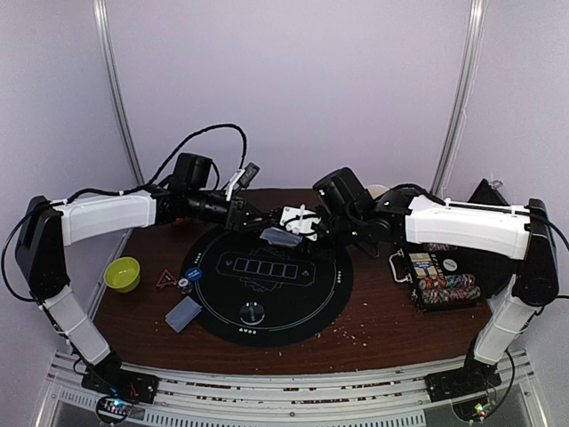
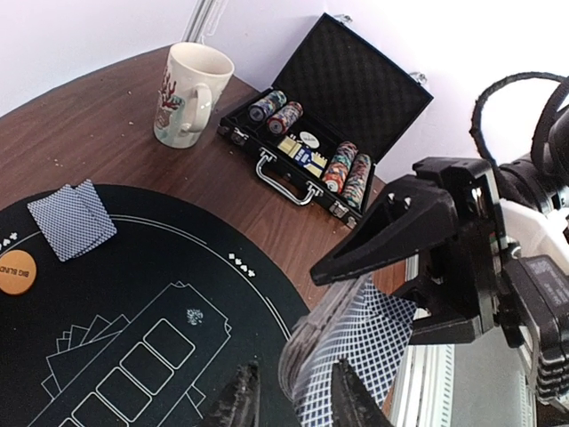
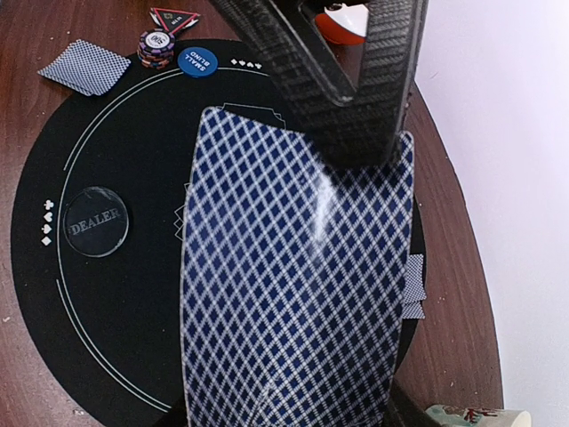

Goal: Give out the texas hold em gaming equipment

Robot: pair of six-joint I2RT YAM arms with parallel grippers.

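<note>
Above the black poker mat, my right gripper is shut on a deck of blue-checked cards, held tilted. My left gripper is partly open close to the deck's free end; its fingers overlap the deck's top edge in the right wrist view. The deck's free end shows between them in the left wrist view. Blue-backed cards lie at the mat's left edge, and another pair lies near the big blind button. The small blind button and dealer button rest on the mat.
An open chip case stands at the right, beside a white mug. Chips and a triangular marker sit left of the mat. A green bowl stands farther left. The mat's front is mostly clear.
</note>
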